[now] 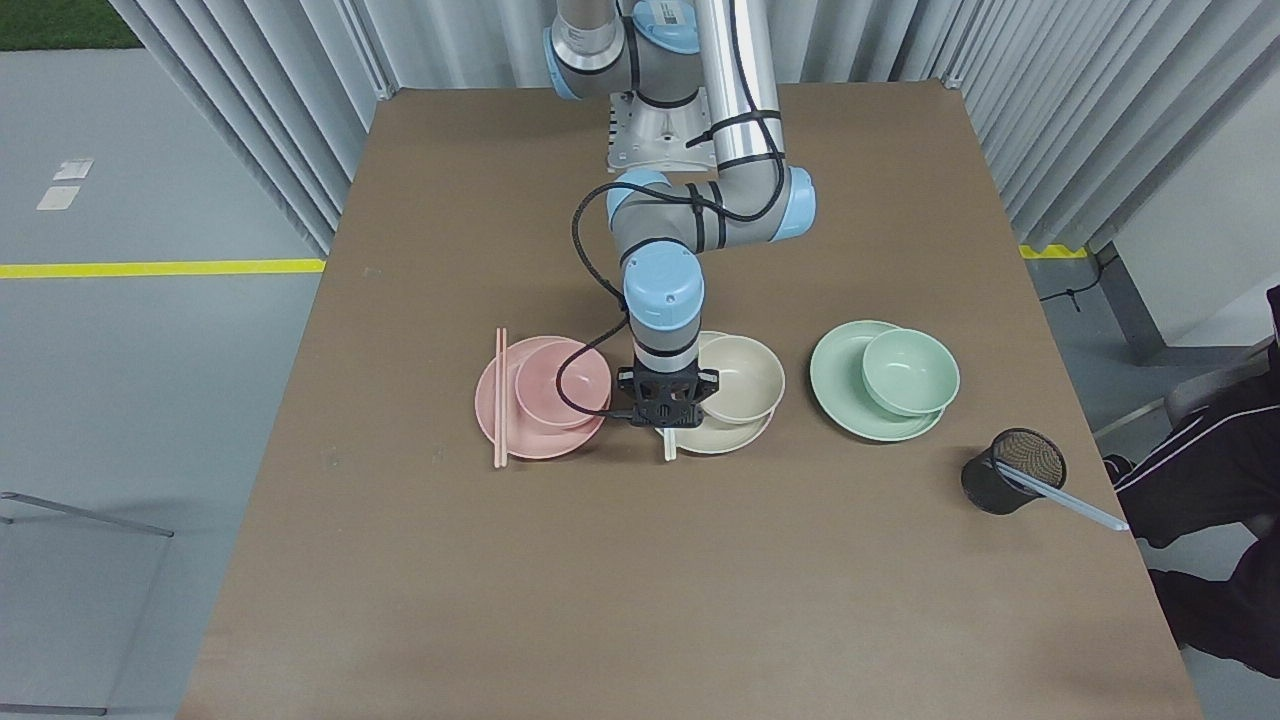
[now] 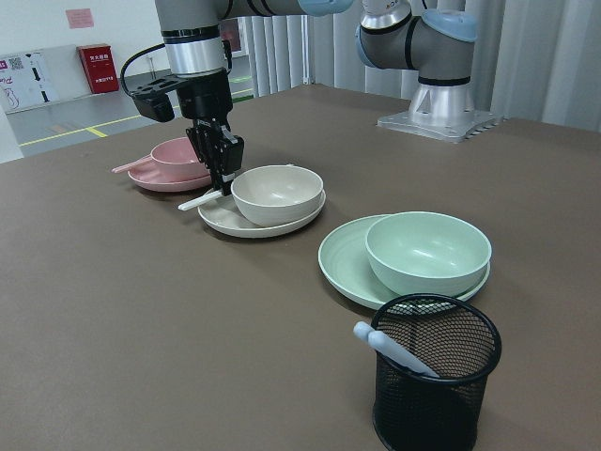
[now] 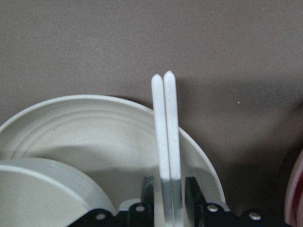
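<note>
A white plate (image 2: 235,222) carries a white bowl (image 1: 740,373) and a pair of white chopsticks (image 3: 166,132) laid along its side, their ends overhanging the rim. My gripper is low over that plate beside the bowl, open, with a black finger on either side of the chopsticks and small gaps between. In the camera front view the arm hides most of the chopsticks and the plate's left part.
A pink plate, pink bowl (image 1: 563,379) and pink chopsticks (image 1: 500,396) are to the left. A green plate (image 1: 840,378), green bowl (image 1: 911,370) and black mesh holder (image 1: 996,480) with a pale stick are to the right. The table's front is clear.
</note>
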